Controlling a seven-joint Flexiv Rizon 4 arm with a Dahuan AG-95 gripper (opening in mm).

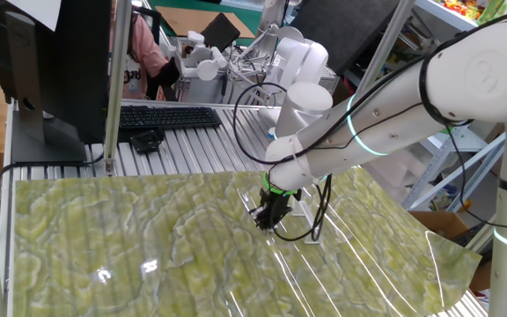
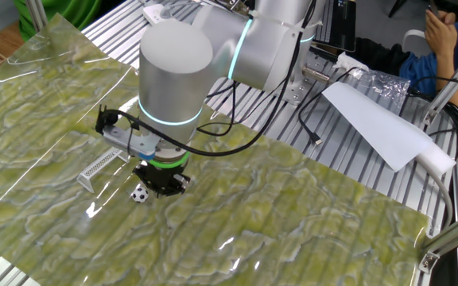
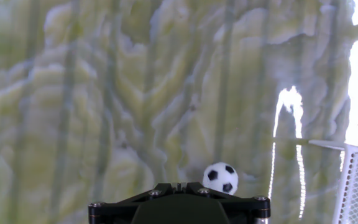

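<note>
A small black-and-white soccer ball [image 2: 139, 194] rests on the green marbled mat, close beside my gripper [image 2: 164, 192]. In the wrist view the ball [image 3: 220, 178] shows just right of the gripper, its lower edge partly covered by the black finger linkage. The fingers come together at the middle, so the gripper looks shut, with nothing visible between them. A small white mesh goal [image 3: 353, 186] stands farther right in that view. From exterior view 1 the gripper [image 1: 265, 226] is low over the mat and the ball cannot be made out clearly.
The marbled mat [image 1: 148, 238] is clear over its left and front parts. Behind it are a keyboard [image 1: 170, 117] and a monitor [image 1: 47, 88]. A white sheet [image 2: 376, 123] lies on the slatted table, and a loose black cable hangs beside the arm.
</note>
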